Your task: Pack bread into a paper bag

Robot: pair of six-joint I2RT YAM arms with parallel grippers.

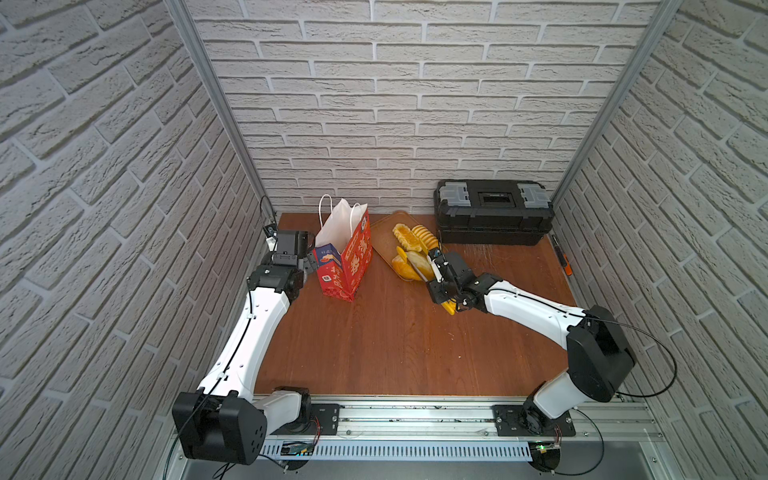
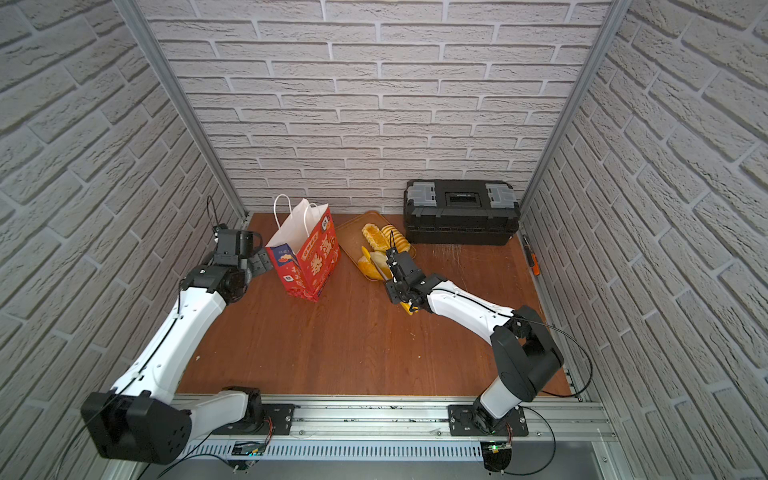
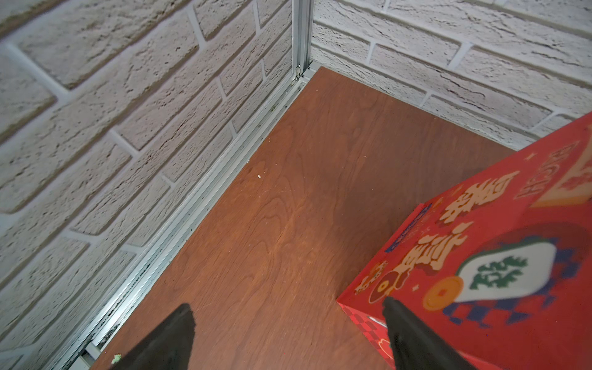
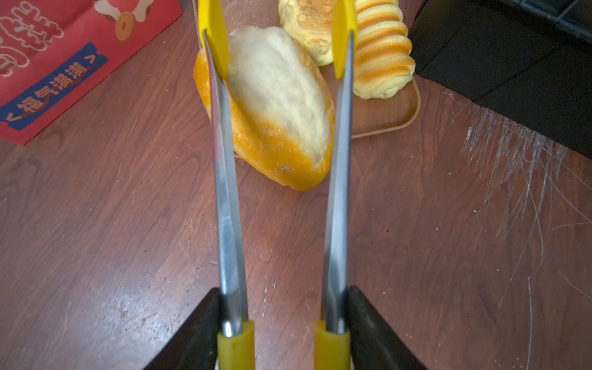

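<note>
In the right wrist view, my right gripper has its black fingers against the two arms of metal tongs (image 4: 227, 203) with yellow ends. The tong arms stand apart, on either side of an oval bread (image 4: 280, 92) with a pale top and golden edge; whether the tips touch it, I cannot tell. A scored bread (image 4: 308, 30) and a striped roll (image 4: 382, 52) lie farther back on a brown tray (image 4: 394, 118). The red paper bag (image 1: 342, 272) stands upright, its mouth open. Left of it, my left gripper is open and empty, fingers wide apart.
A black toolbox (image 1: 496, 224) stands at the back, right of the tray. An orange-and-black tool (image 1: 565, 262) lies along the right edge. The front of the wooden table (image 1: 376, 344) is clear.
</note>
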